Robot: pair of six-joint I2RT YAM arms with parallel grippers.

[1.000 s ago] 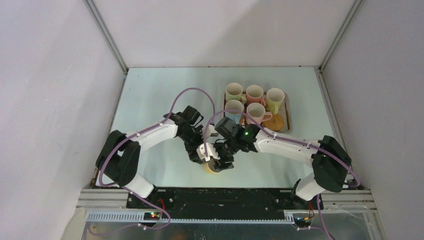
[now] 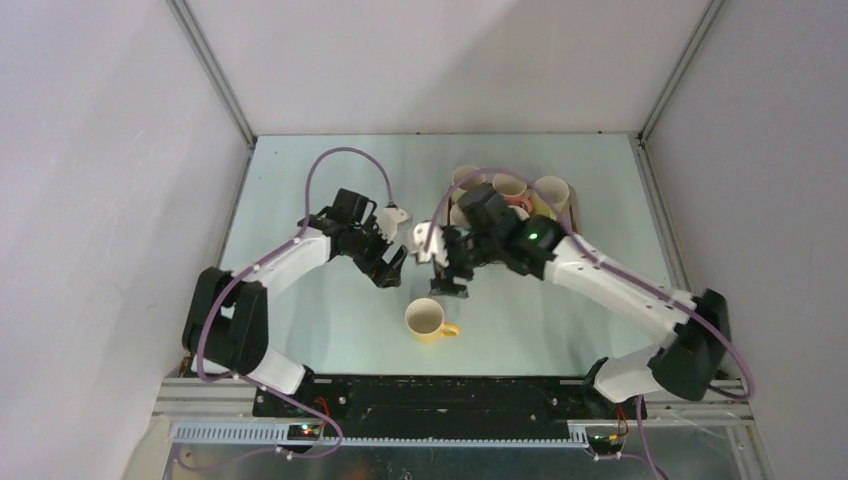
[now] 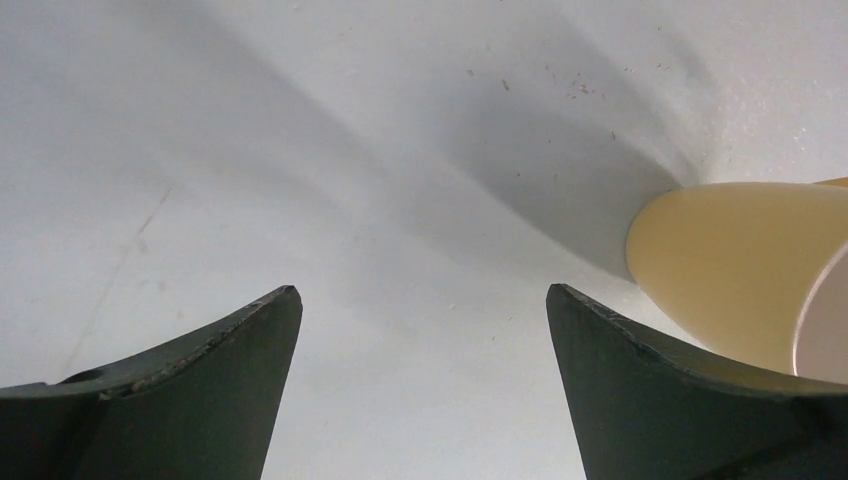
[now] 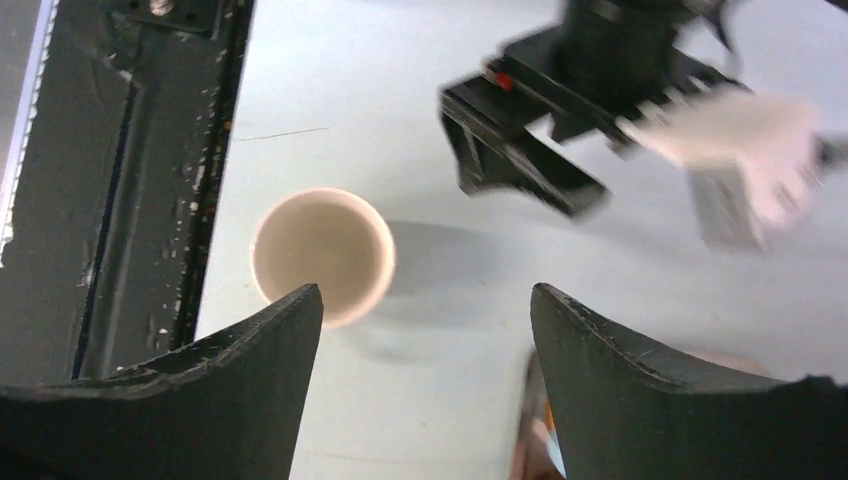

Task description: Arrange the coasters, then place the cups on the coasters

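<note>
A yellow cup (image 2: 425, 318) stands upright near the table's front edge, its handle pointing right. Its pale side (image 3: 730, 260) shows at the right of the left wrist view, and its open mouth (image 4: 318, 255) in the right wrist view. My left gripper is open, with bare table between its fingers, just behind and left of the cup. Blurred by motion, my right gripper (image 2: 449, 285) hangs behind the cup and a little to its right; its fingers (image 4: 262, 365) are spread apart. The coaster is hidden behind the right arm in the top view.
At the back right, several cups, including a green one (image 2: 468, 180), a red one (image 2: 509, 187) and a yellow-green one (image 2: 551, 192), sit in a tray partly covered by my right arm. The two grippers are close together. Open table lies at the left.
Both grippers have moved back from the cup, the left one also leftward and the right one slightly rightward. The cup is now uncovered; the right arm now hides the coaster.
</note>
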